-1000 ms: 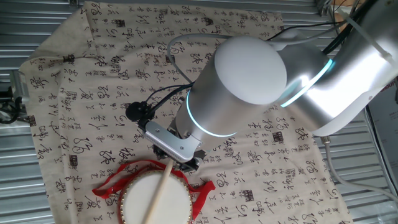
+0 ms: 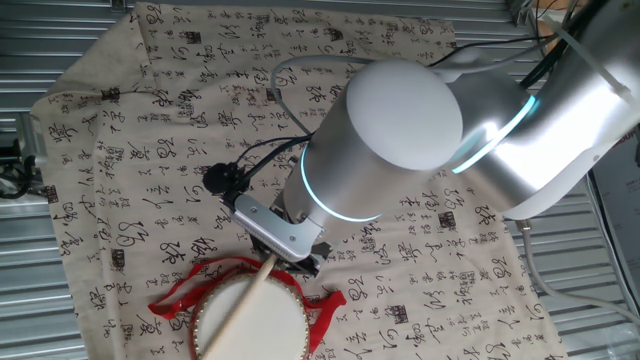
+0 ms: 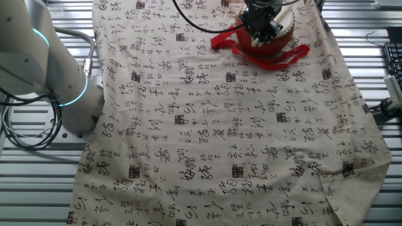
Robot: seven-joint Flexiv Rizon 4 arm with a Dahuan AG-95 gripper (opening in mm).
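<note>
A red drum with a pale round head and studded rim lies at the lower middle of exterior view 1, cut by the frame's edge. My gripper is at the drum's upper rim, shut on one end of a pale wooden drumstick. The stick slants down-left across the drum head; whether it touches the head cannot be told. In exterior view 2 the drum stands at the top, with the dark gripper in front of its head. Most of the stick is hidden there.
Red ribbon trails from the drum on both sides. A cream cloth with black writing covers the table and is otherwise clear. Cables loop beside the arm. A dark device stands at the right edge of exterior view 2.
The drumstick's far end has swung left across the drum head, so the stick slants more. The gripper has shifted only slightly; the drum has stayed in place.
</note>
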